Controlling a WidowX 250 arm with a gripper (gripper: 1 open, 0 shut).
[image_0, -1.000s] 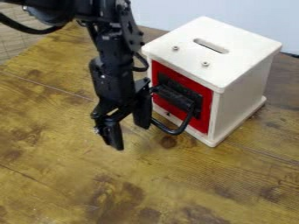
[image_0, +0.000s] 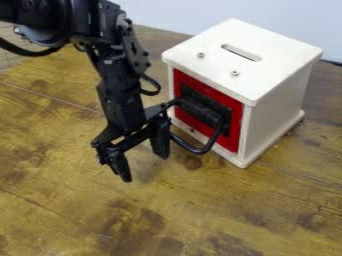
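Observation:
A white box (image_0: 271, 75) with a slot in its top stands at the right, its red front (image_0: 233, 139) facing left around a dark panel (image_0: 202, 106). My black gripper (image_0: 142, 163) hangs left of the box, low over the wooden floor, its fingers apart with nothing seen between them. A black loop or cable curves from beside the gripper across the lower red front.
The wooden surface (image_0: 80, 210) is clear in front and to the left. A pale wall stands behind the box, and a tiled area shows at the upper left edge.
The arm has shifted slightly to the left, and the gripper sits lower than it did about a second ago. The box has not visibly moved.

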